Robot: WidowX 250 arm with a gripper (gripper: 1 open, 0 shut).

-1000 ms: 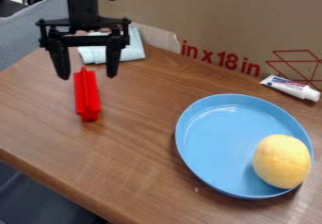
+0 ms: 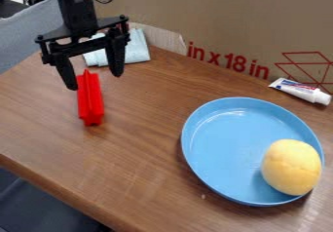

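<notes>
My black gripper (image 2: pixel 92 72) is open over the left part of the wooden table, its two fingers apart above and around the upper end of a long red object (image 2: pixel 90 101) that stands on the wood. A blue plate (image 2: pixel 224 148) on the right holds a round pale-yellow object (image 2: pixel 291 167) near its right side.
A toothpaste tube (image 2: pixel 301 90) lies at the back right, and a folded pale cloth (image 2: pixel 132 46) at the back left behind the gripper. A cardboard box (image 2: pixel 247 21) closes off the rear. The wooden table (image 2: pixel 156 197) is clear between red object and plate.
The gripper dipped slightly over the last second, and now sits a little left of its earlier position. The objects on the table have not moved.
</notes>
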